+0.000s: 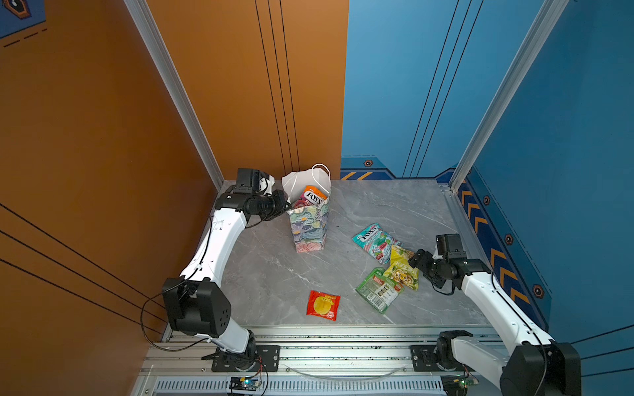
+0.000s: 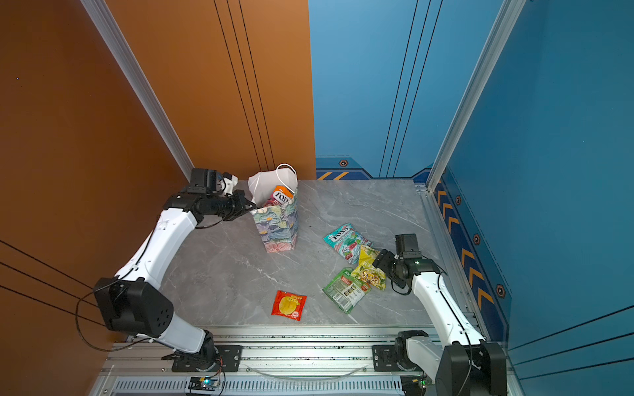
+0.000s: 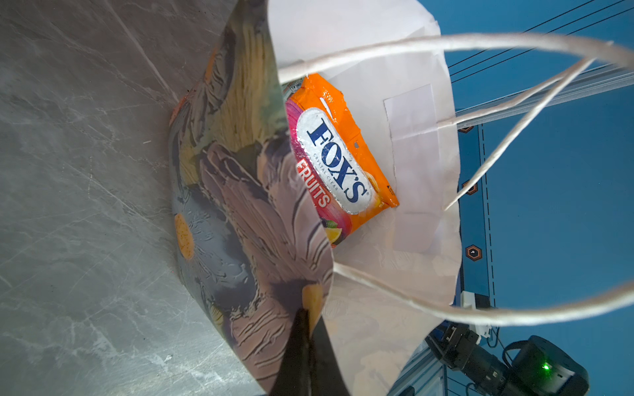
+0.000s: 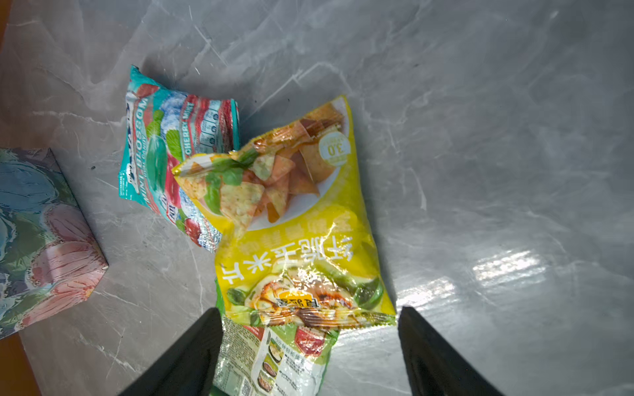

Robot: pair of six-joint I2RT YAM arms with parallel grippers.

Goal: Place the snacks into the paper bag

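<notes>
The patterned paper bag point(image 1: 307, 227) stands at back left-centre, an orange Fox's pack point(image 3: 336, 158) inside. My left gripper is shut at its near rim; whether paper lies between the fingertips is unclear. My right gripper hangs open over a yellow chips bag point(image 4: 290, 224), nothing between its fingers. That bag overlaps a teal Fox's pack point(image 1: 373, 241) and a green snack pack point(image 1: 377, 290). A small red packet point(image 1: 323, 305) lies alone at the front middle.
The grey table point(image 1: 257, 277) is clear at left front and at the back right. Orange and blue walls close in the sides and back, with metal rails along the front edge.
</notes>
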